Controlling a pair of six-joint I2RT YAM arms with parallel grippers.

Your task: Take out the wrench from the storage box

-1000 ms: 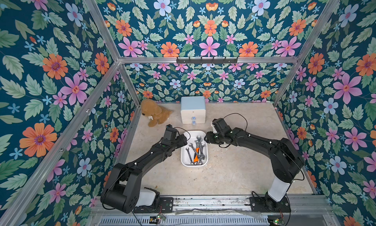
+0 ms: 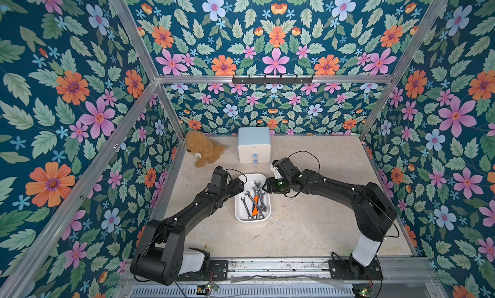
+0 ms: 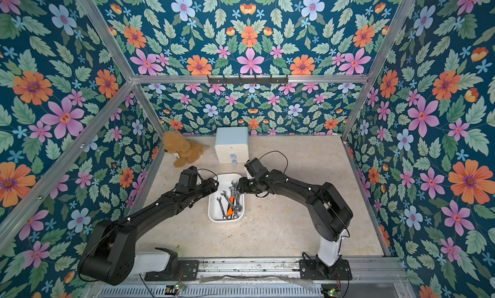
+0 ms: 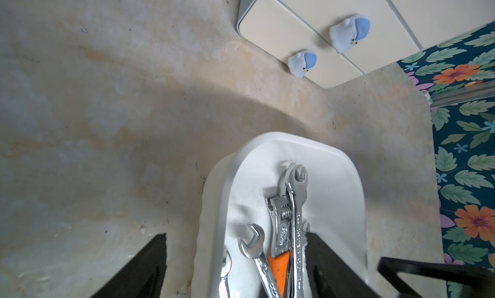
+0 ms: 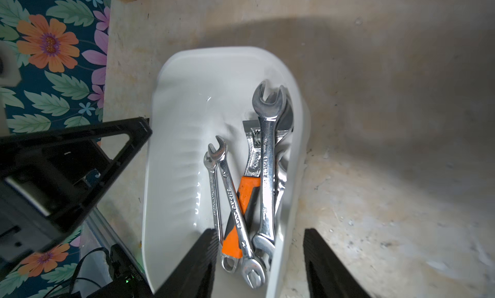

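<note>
The white storage box [image 2: 238,207] stands on the table between my two arms, holding several silver wrenches and an orange-handled adjustable wrench [image 5: 248,187]. A double-ended wrench [image 5: 267,163] lies along the box's right side, over other tools. At the box's left wall is my left gripper, its fingers apart with the wall running between them. My right gripper is open at the right wall, one finger over the inside and one outside. Neither gripper has a wrench between its fingers. Whether any finger touches the wall cannot be told.
Behind the box stands a small drawer cabinet [image 2: 254,143] with a blue top and bird-shaped knobs. A brown plush toy [image 2: 205,151] sits at the back left. Bare table [image 2: 319,220] lies to the right and in front.
The box has shifted slightly left and toward the front edge, tools inside. My right gripper has moved left with it, and my left gripper slightly left and frontward.
</note>
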